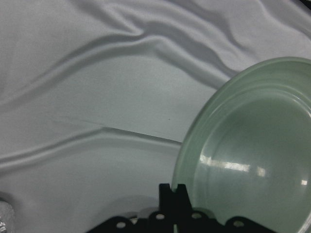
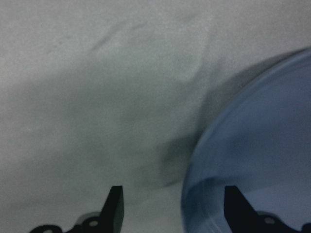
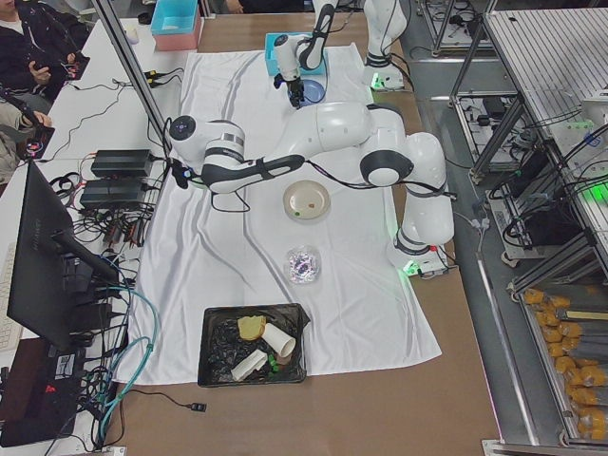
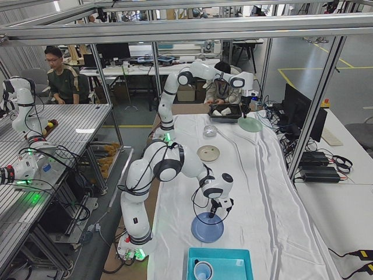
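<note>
In the left wrist view, a green plate (image 1: 252, 150) fills the right side, with my left gripper shut on its near-left rim. The camera right view shows this green plate (image 4: 249, 125) at the far end of the cloth, below the left gripper. My right gripper is open, its fingers either side of the rim of a blue plate (image 2: 257, 145). That blue plate (image 4: 207, 232) lies on the white cloth; in the camera left view the arm mostly hides the green plate.
A beige plate (image 3: 306, 210) and a clear crumpled item (image 3: 303, 256) lie mid-cloth. A black tray (image 3: 218, 375) holds cups and food-like items. A cyan tray (image 4: 233, 256) with a cup stands beside the blue plate. Cables and a monitor (image 3: 43, 275) line one side.
</note>
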